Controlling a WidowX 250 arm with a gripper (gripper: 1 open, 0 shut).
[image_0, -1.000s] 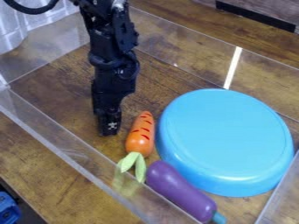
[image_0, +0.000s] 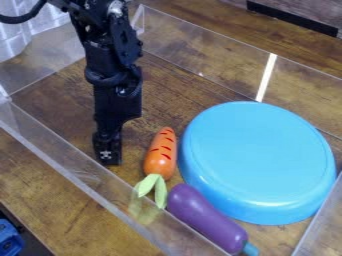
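My black gripper (image_0: 110, 150) hangs low at the left of the tray, just above the wooden floor, left of a toy carrot (image_0: 160, 155) with a pale green top. A purple eggplant (image_0: 203, 218) lies below the carrot, and a large blue disc (image_0: 257, 160) fills the right side. The fingertips are small and dark, so I cannot tell how far apart they are.
Clear tray walls (image_0: 87, 185) surround the objects. Bare wood (image_0: 187, 75) lies behind the carrot and disc. A blue object (image_0: 7, 238) sits outside at the lower left.
My gripper has shifted slightly left and down, away from the carrot. The objects lie where they were.
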